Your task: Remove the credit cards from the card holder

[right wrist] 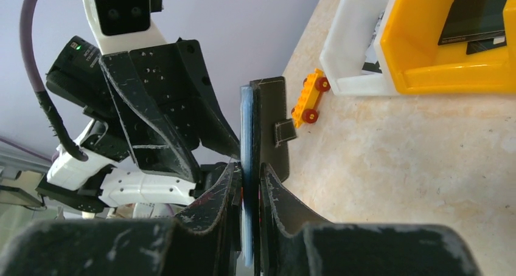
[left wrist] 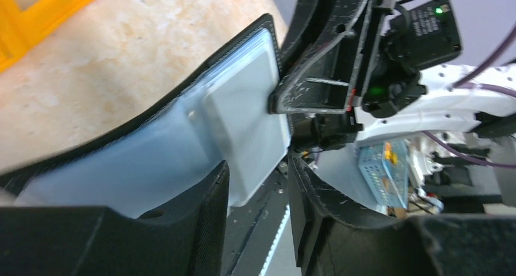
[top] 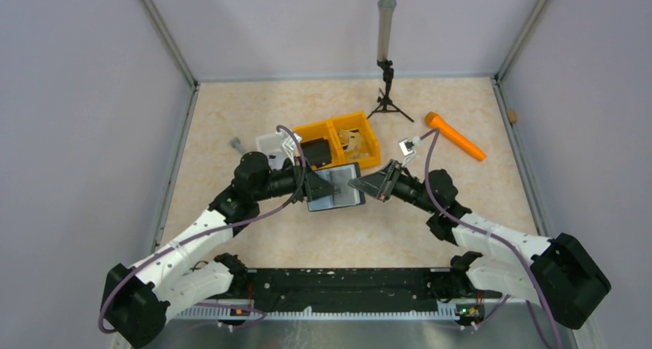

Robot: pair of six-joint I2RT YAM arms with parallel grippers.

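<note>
An opened card holder [top: 346, 186], dark outside with light-blue card sleeves [left wrist: 246, 109] inside, is held up between my grippers in front of the yellow bins. My right gripper is shut on its edge; in the right wrist view the holder [right wrist: 274, 106] stands edge-on between the fingers, with a clasp tab on its dark cover. My left gripper is over the sleeves, its fingertips apart near the pale inner panel. Whether a card lies between them cannot be seen.
A yellow divided bin [top: 367, 141] and a white bin [right wrist: 359, 84] sit behind the holder. A small toy car [right wrist: 309, 96] lies beside them. An orange tube [top: 457, 137] and a tripod [top: 386, 95] stand at the back right. The front tabletop is clear.
</note>
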